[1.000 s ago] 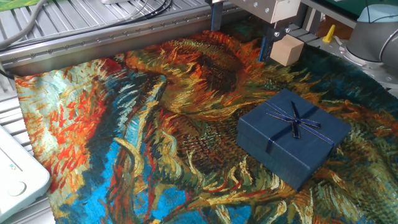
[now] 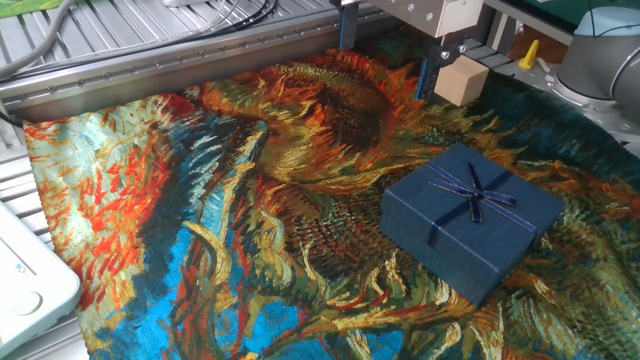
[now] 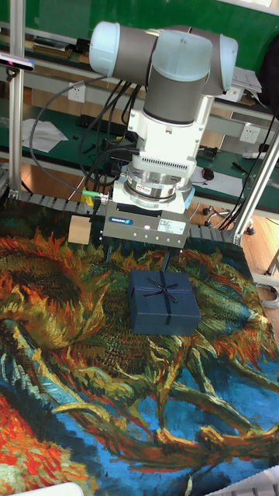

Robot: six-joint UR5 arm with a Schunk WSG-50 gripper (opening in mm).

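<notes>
My gripper [image 2: 386, 70] hangs over the far part of the cloth in exterior view 2, its two fingers wide apart and nothing between them. In exterior view 3 the same open gripper [image 3: 136, 263] stands behind a dark blue gift box [image 3: 165, 310]. That closed box [image 2: 470, 220], tied with a thin ribbon and bow, rests flat on the cloth, apart from the fingers. A plain wooden cube [image 2: 461, 81] appears right beside one finger, outside the open gripper; whether it touches the finger I cannot tell.
A patterned cloth [image 2: 330, 210] covers the table, with wide clear room left of the box. Along the back runs a metal rail [image 2: 180, 75]. A white device [image 2: 30, 270] sits at the left edge. Behind the cube stands a small yellow piece [image 2: 530, 55].
</notes>
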